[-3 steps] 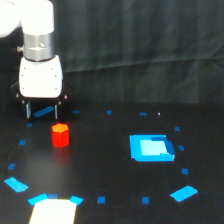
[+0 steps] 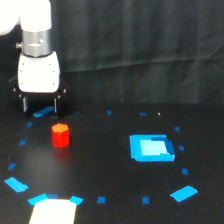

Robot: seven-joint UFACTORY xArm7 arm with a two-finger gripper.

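Note:
A small red block (image 2: 60, 135) sits on the dark table at the left, its top face showing brighter than its sides. Behind and slightly left of it, my gripper (image 2: 41, 104) hangs from the white arm. Its dark fingers look spread apart, with nothing visible between them, though they blend into the black background. The block stands clear of them. Farther right lies a blue square (image 2: 137, 157) with a pale centre, perhaps a shallow tray or a taped outline; I cannot tell which.
Blue tape strips (image 2: 183, 193) and several small blue marks dot the black table (image 2: 110, 175). A bright white-yellow object (image 2: 53, 212) is cut off at the bottom edge. Between the red block and the blue square the surface is free.
My gripper has risen very slightly in the view. The red block and the blue square have stayed in place.

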